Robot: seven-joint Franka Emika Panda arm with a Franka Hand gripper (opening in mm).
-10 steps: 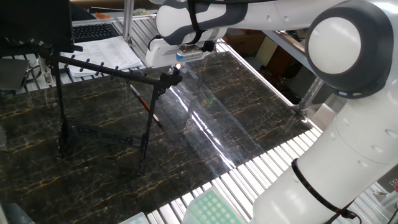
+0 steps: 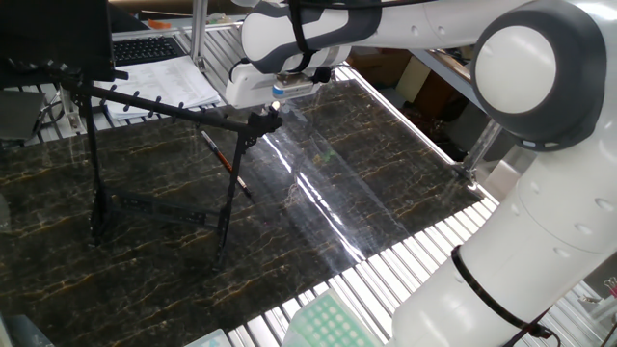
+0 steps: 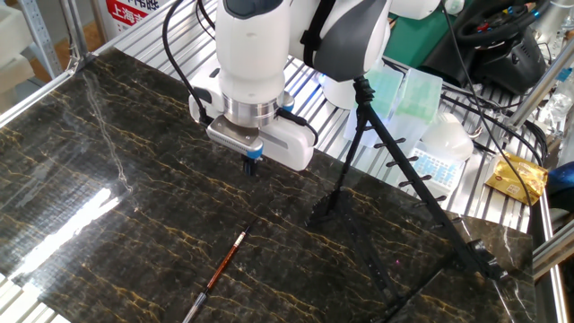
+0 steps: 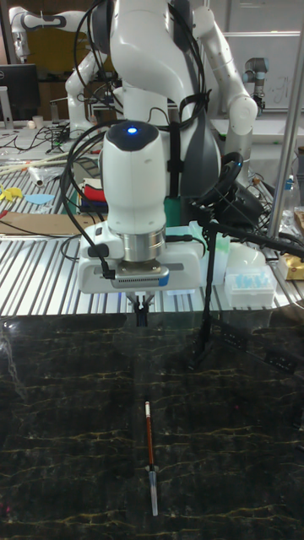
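Observation:
A slim pen or brush with a reddish-brown shaft, pale at both ends (image 4: 150,441), lies alone on the dark marbled board (image 4: 63,450). In the second exterior view the same stick (image 3: 221,267) lies in front of the hand, apart from it. My gripper (image 4: 141,316) points down above the board's edge nearest the robot base, its short black fingers close together and nothing visible between them. From the other side, the gripper (image 3: 250,167) looks likewise narrow and empty. The first exterior view mostly hides the fingertips behind the stand's top corner.
A black folding stand (image 2: 169,114) rises from the board beside the stick and gripper. Green-and-white racks (image 3: 414,94) and a yellow packet (image 3: 517,178) sit on the slatted table past the board. Glare crosses an otherwise bare stretch of board (image 2: 386,154).
Over the last second the hand has shifted very slightly down and left in the first exterior view. The stick and stand have stayed put.

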